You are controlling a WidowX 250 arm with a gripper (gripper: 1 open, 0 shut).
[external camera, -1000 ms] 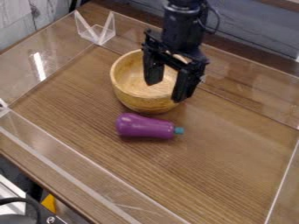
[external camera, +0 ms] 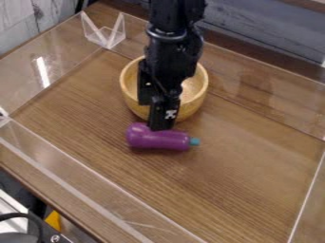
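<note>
My black gripper hangs in the middle of the camera view, in front of a yellow bowl, with its fingers open. Just below it a purple eggplant-like object with a teal end lies on the wooden table. The arm hides much of the bowl.
A clear plastic piece stands at the back left. A small yellow object and a black cable are at the bottom left, off the table's edge. The right and front of the table are clear.
The gripper has moved left and toward the front, from over the bowl's right part to just above the purple object, which lies where it was.
</note>
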